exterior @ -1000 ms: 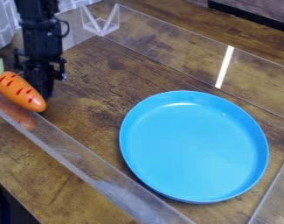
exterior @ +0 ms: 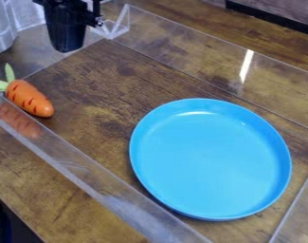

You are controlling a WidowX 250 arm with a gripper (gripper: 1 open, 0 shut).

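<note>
My dark gripper (exterior: 70, 34) is at the top left, raised above the table; I cannot make out anything between its fingertips. An orange toy carrot (exterior: 28, 99) with green top lies at the left, below and left of the gripper, apart from it. A large blue plate (exterior: 209, 157) fills the lower right.
Clear plastic walls (exterior: 99, 190) border the wooden work area (exterior: 131, 85). The middle, between carrot and plate, is bare wood. A pale, cylindrical object (exterior: 2, 24) stands in the upper left corner.
My gripper has risen toward the top, away from the carrot, which now shows clearly at the left.
</note>
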